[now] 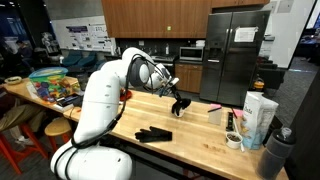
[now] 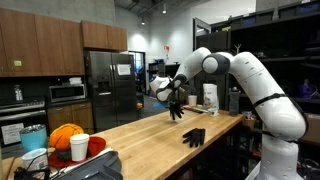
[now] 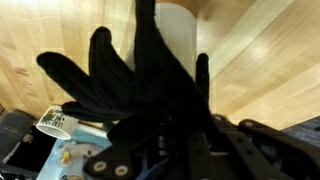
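Observation:
A black glove (image 3: 155,75) hangs from my gripper, which is shut on it, its fingers spread across the wrist view. Behind the glove in that view stands a white cylindrical thing (image 3: 178,22), partly hidden; whether the two touch I cannot tell. In exterior view 1 the held glove (image 1: 181,104) is over the wooden table, with the white thing (image 1: 179,113) showing just below it. A second black glove (image 1: 155,134) lies flat on the table nearer the arm's base.
A white mug (image 3: 57,121) lies near the lower left of the wrist view. A paper bag (image 1: 258,119), small cups and a dark canister (image 1: 275,153) line the table's right side. In exterior view 2 a red tray (image 2: 92,150) holds a white cup (image 2: 79,147). Mid-table is mostly clear.

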